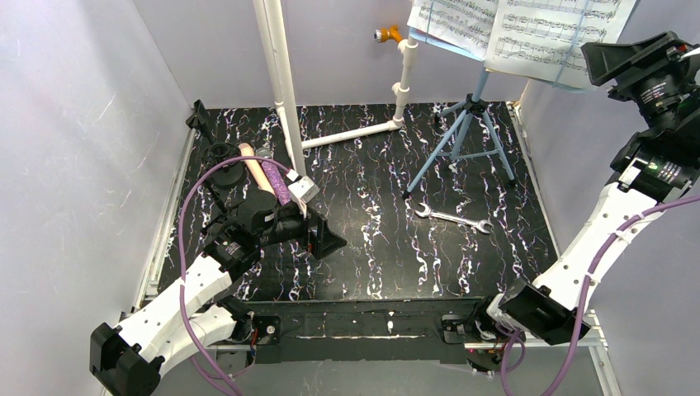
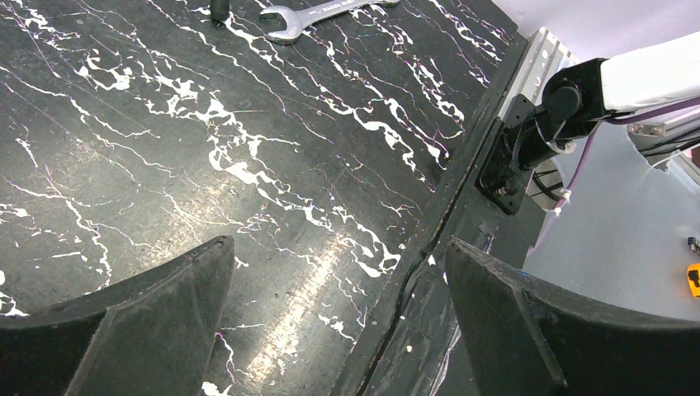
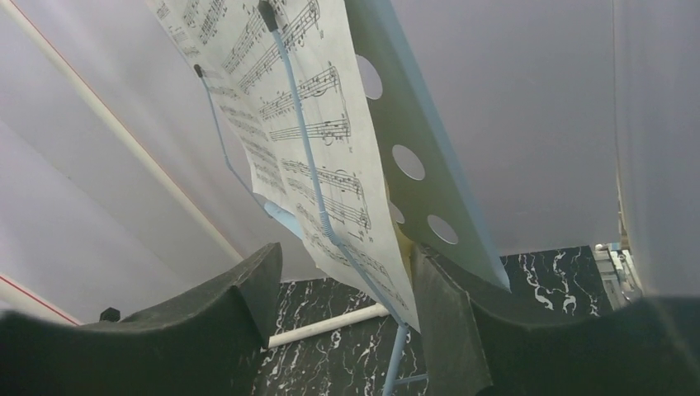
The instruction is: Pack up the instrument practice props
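Observation:
An open music book (image 1: pixel 549 37) rests on a pale blue music stand (image 1: pixel 466 124) at the back right, its pages crossed by blue page holders (image 3: pixel 304 136). My right gripper (image 1: pixel 596 66) is at the book's right edge, its fingers parted. In the right wrist view, the page edge (image 3: pixel 376 190) runs down close to the inner side of the right finger (image 3: pixel 437 305); whether they touch I cannot tell. My left gripper (image 1: pixel 328 245) hangs open and empty over the table's left-middle. A wrench (image 1: pixel 454 218) lies on the marbled table in front of the stand.
Behind my left arm lie a purple glitter tube (image 1: pixel 275 179), a tan rod (image 1: pixel 257 171) and a black stand (image 1: pixel 223 161). A white pipe frame (image 1: pixel 351 136) with an orange tap (image 1: pixel 388 34) stands at the back. The table's centre is clear.

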